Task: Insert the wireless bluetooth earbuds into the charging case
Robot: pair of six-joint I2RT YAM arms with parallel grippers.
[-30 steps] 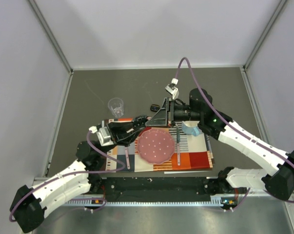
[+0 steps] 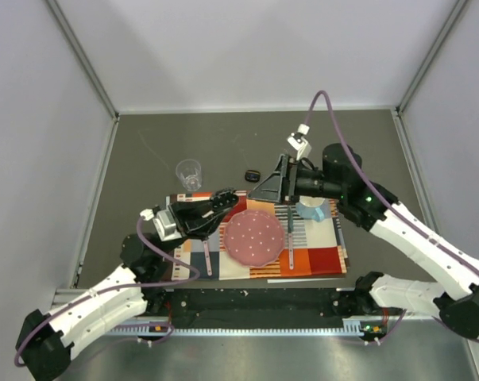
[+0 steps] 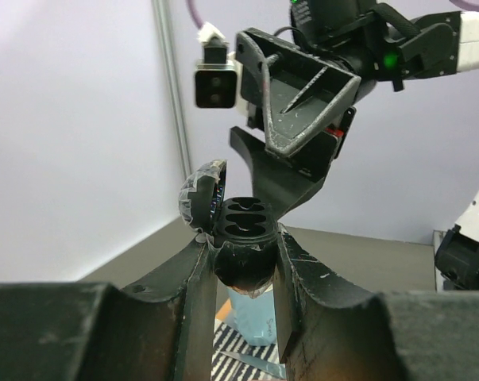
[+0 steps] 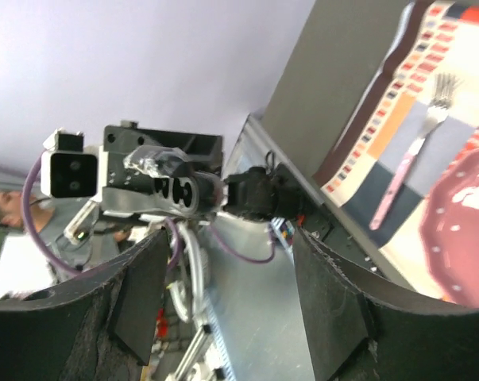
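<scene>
Shut on the black charging case (image 3: pixel 246 250), my left gripper (image 2: pixel 218 208) carries it above the placemat, its lid (image 3: pixel 202 196) standing open. Two dark rounded earbud slots show in the case's top face; whether earbuds sit in them I cannot tell. The right gripper is open, with nothing between its fingers. From the left wrist view, those right fingers (image 3: pixel 275 176) appear just above and behind the case, apart from it. A small black object (image 2: pixel 253 175) lies on the grey table behind the placemat; its details are too small to make out.
On the striped placemat (image 2: pixel 233 271) lie a pink dotted plate (image 2: pixel 254 238), a fork (image 4: pixel 414 151) and a knife (image 2: pixel 291 238). A blue cup (image 2: pixel 311 209) stands right of the plate, partly covered by the right arm. A clear glass (image 2: pixel 189 175) stands back left.
My right gripper has drawn back to the right, opening a gap to the case. The left gripper has shifted slightly, with the case still in its fingers.
</scene>
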